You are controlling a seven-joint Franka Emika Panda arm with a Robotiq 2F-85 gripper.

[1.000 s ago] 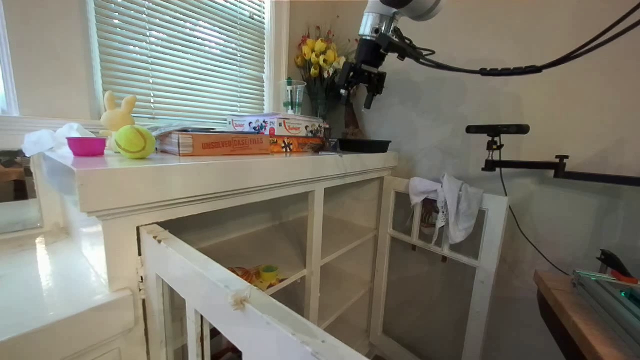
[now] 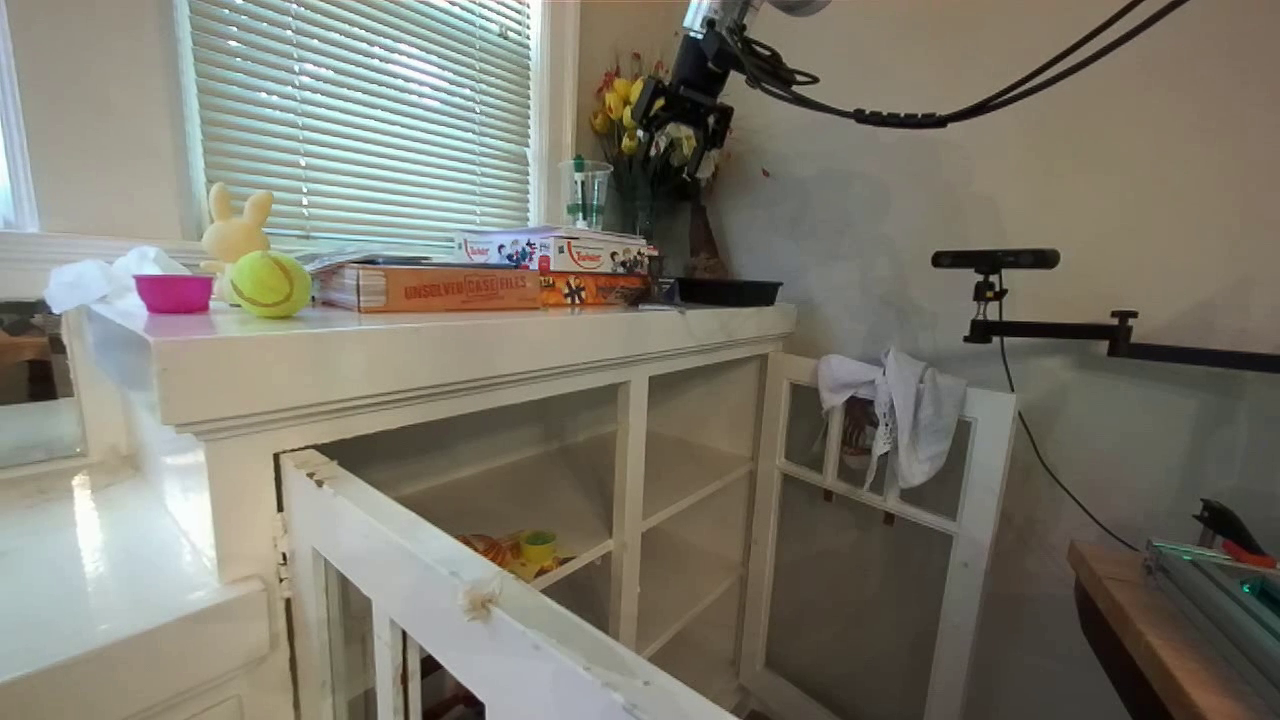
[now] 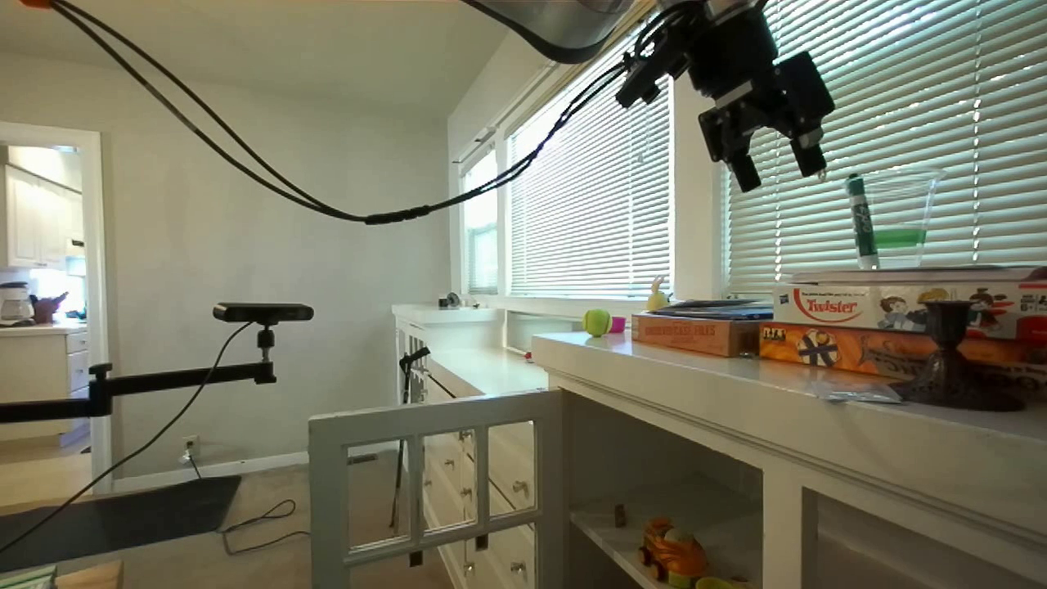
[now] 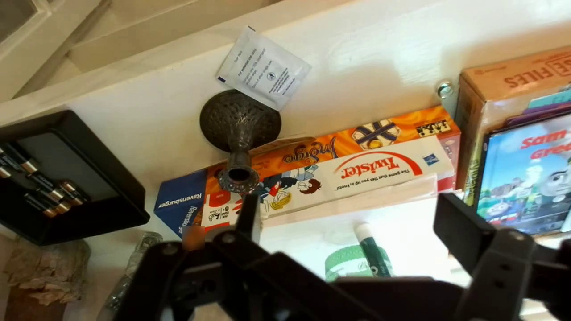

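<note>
High over the counter, my gripper (image 2: 674, 142) (image 3: 780, 168) is open, its two fingers wide apart with nothing held. A clear cup (image 3: 908, 211) with green at its bottom stands on the stacked game boxes, and a green marker (image 3: 861, 224) leans upright at it. From the wrist, that marker (image 4: 374, 256) and the green of the cup show between and beyond the fingers. The Twister box (image 4: 382, 168) lies on an orange box (image 4: 321, 147). A dark candle holder (image 4: 239, 125) stands before them, partly covering them.
A black tray (image 4: 120, 184) with several batteries sits beside the candle holder. A foil packet (image 4: 265, 69) lies near the counter edge. The brown case-files box (image 2: 450, 288), tennis ball (image 2: 270, 284) and pink bowl (image 2: 174, 293) are farther along. Cabinet doors (image 2: 984, 528) below hang open.
In exterior view 1 my arm and gripper have shifted left and upward, now in front of the yellow flowers. The objects on the counter have not moved.
</note>
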